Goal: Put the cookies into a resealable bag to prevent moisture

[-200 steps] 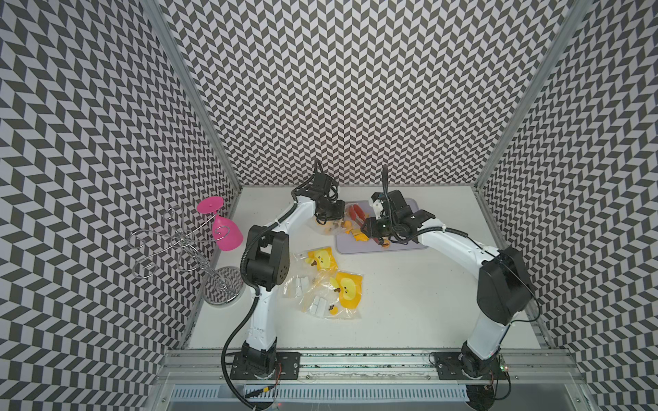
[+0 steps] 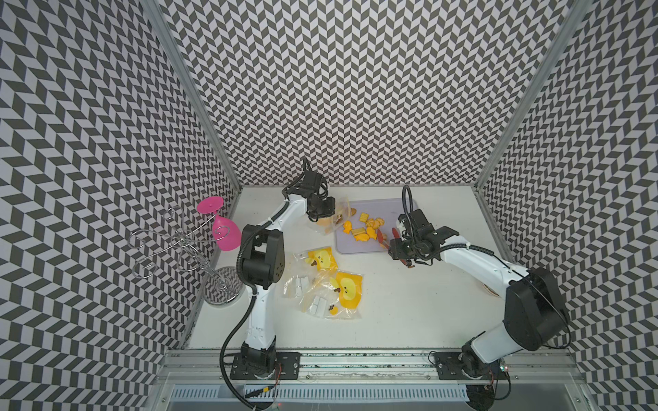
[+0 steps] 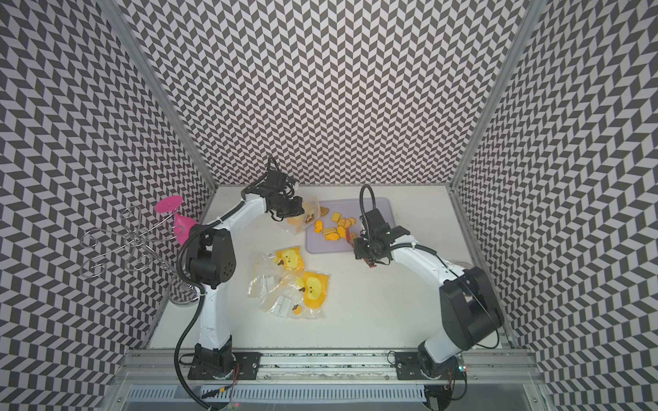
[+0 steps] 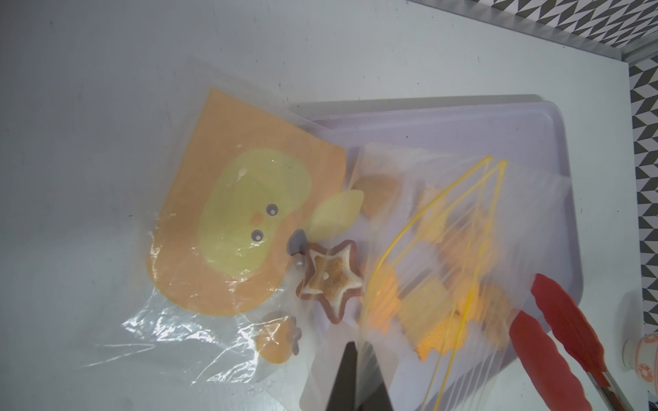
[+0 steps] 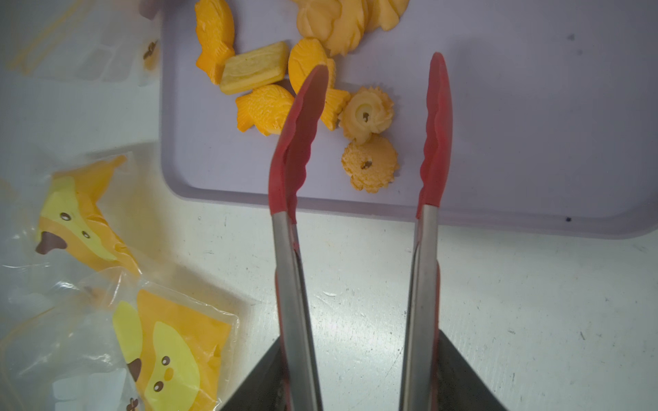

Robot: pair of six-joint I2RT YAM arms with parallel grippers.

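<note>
My left gripper is shut on the thin edge of a clear resealable bag (image 4: 233, 226) with a yellow duck print and yellow seal lines. The bag overhangs the left part of the lilac tray (image 4: 493, 123). A star cookie (image 4: 330, 277) shows through the film, seemingly inside. Yellow and golden cookies (image 5: 264, 109) lie grouped on the tray. My right gripper is open, with red-tipped tongs (image 5: 435, 130) along its fingers. The tong arms stand spread, nothing between them, above the tray's front edge. The bag's mouth is hard to make out.
More duck-print bags (image 2: 349, 291) lie flat in front of the tray. At the left stand a wire rack (image 2: 181, 239), a pink object (image 2: 224, 233) and a round metal piece (image 2: 222, 286). The front right of the table is mostly clear.
My right gripper and the tongs have moved right and forward, away from the bag. My left gripper has shifted slightly left with the bag.
</note>
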